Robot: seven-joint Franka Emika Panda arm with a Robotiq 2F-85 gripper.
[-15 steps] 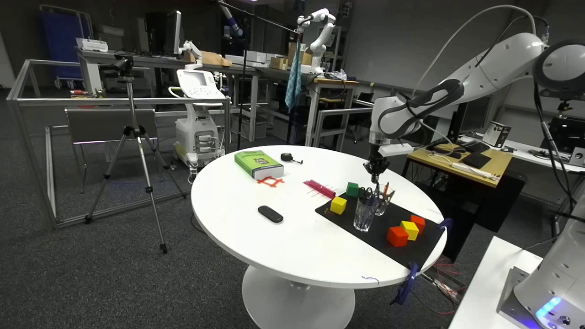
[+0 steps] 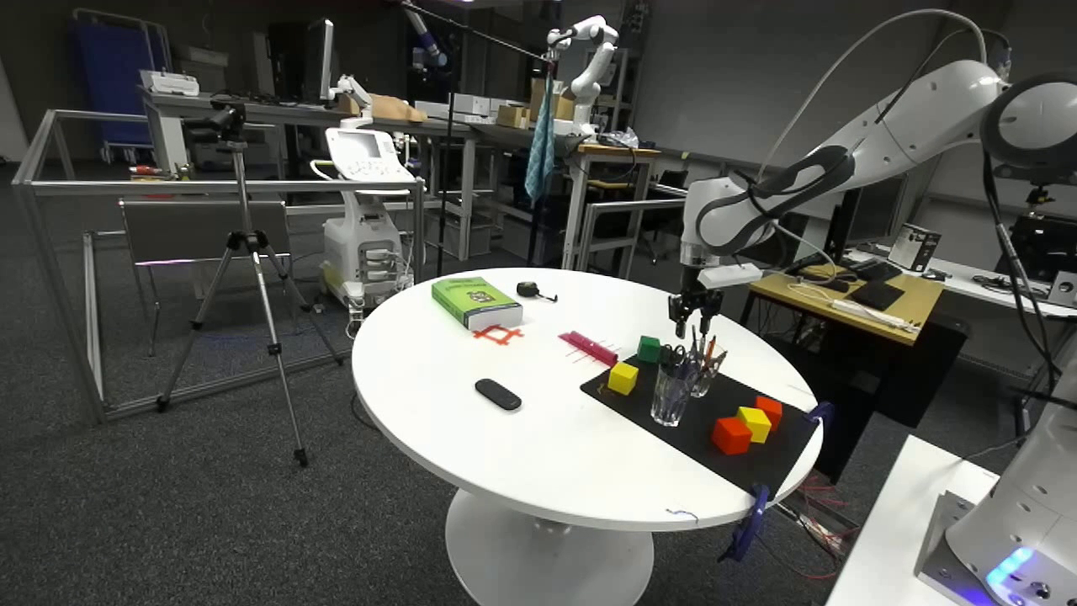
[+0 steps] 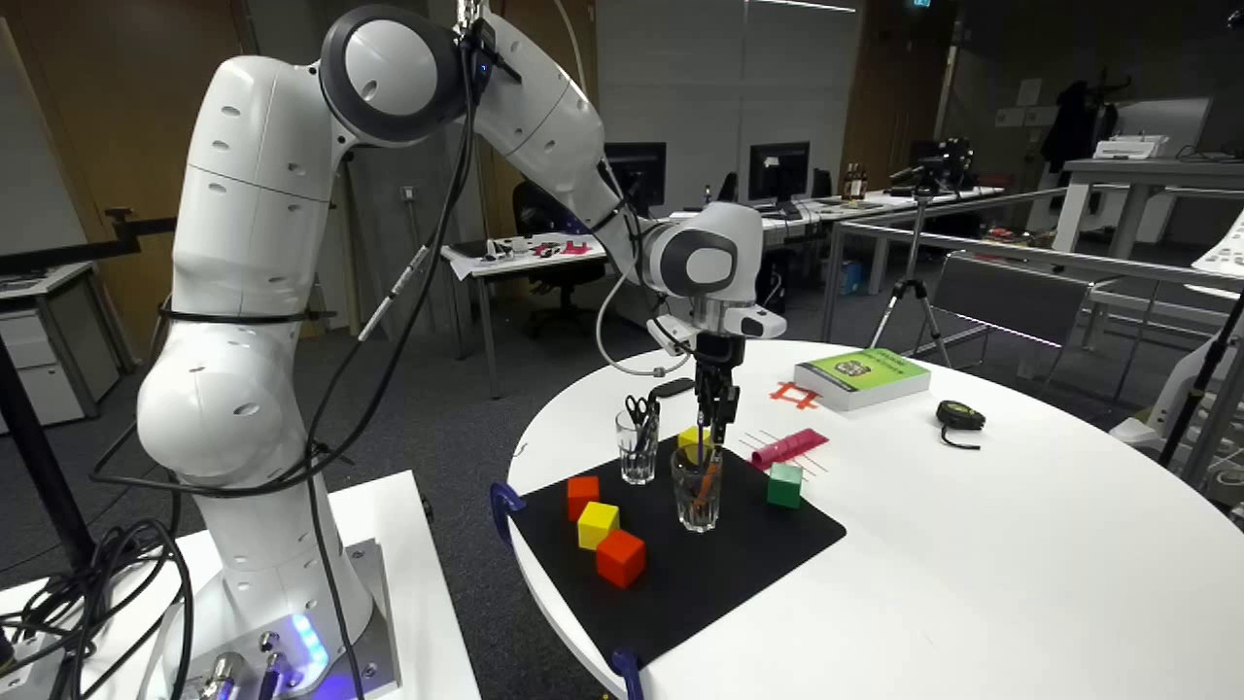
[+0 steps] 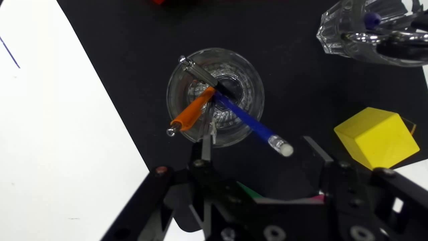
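Note:
My gripper (image 2: 692, 327) points down above the table with its fingers apart, nothing clasped between them. Just beneath and beside it a clear glass (image 3: 697, 515) (image 4: 257, 80) stands on the black mat, holding several writing tools. From this glass a blue pencil (image 4: 251, 121) with a white eraser leans out, its eraser end toward the gap between the fingers. An orange pen (image 4: 195, 109) and a clear pen (image 4: 199, 73) lean toward the other side. A second glass (image 2: 667, 402) (image 3: 638, 460) contains black-handled scissors (image 3: 640, 410).
Around the glasses sit a yellow cube (image 2: 623, 378), a green cube (image 2: 648, 349) and a cluster of red and yellow cubes (image 3: 600, 526). Farther off lie a green book (image 2: 476, 303), a tape measure (image 2: 535, 291) and a black oblong object (image 2: 497, 394). The table's left part is mostly bare.
The gripper's fingers have spread apart; a second ago they were close together. The arm stays in nearly the same place, and the glasses and cubes have not moved.

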